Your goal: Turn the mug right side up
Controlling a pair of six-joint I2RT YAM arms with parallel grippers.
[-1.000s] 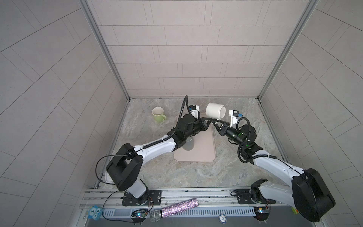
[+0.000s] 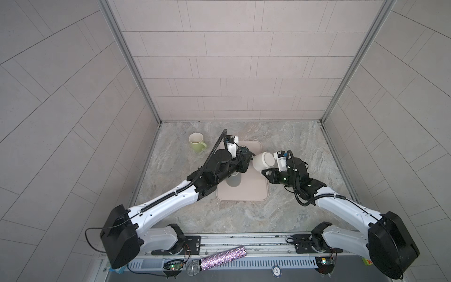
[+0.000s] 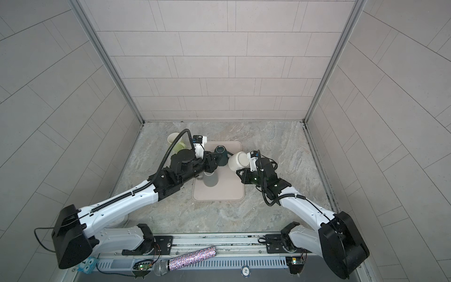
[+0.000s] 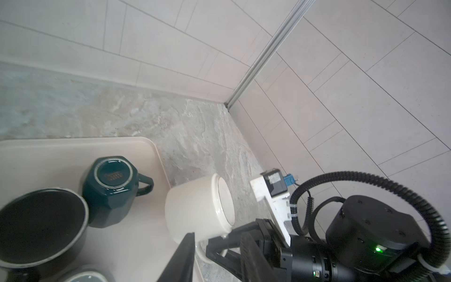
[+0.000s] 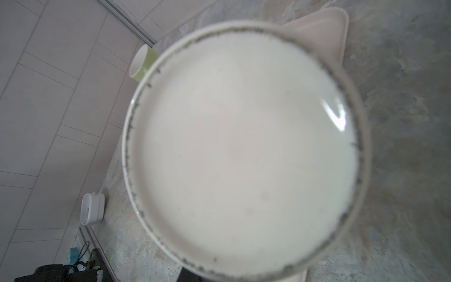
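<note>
A white mug (image 2: 263, 161) is held tilted on its side by my right gripper, which is shut on it. Its white round face fills the right wrist view, hiding that gripper's fingers there. My left gripper is just left of the white mug, its fingers apart with nothing visible between them. On the tray (image 2: 242, 192) stand an upside-down teal mug (image 4: 112, 192), a dark cup (image 4: 40, 225) and a grey mug (image 3: 210, 178), partly hidden by the left arm.
A green mug (image 2: 197, 143) stands on the marble counter left of the tray. Tiled walls close in the back and sides. The counter in front of the tray is clear.
The white mug has come down and toward the front with my right gripper and turned. The left arm's base and shoulder have swung, and its gripper has drawn slightly away from the mug.
</note>
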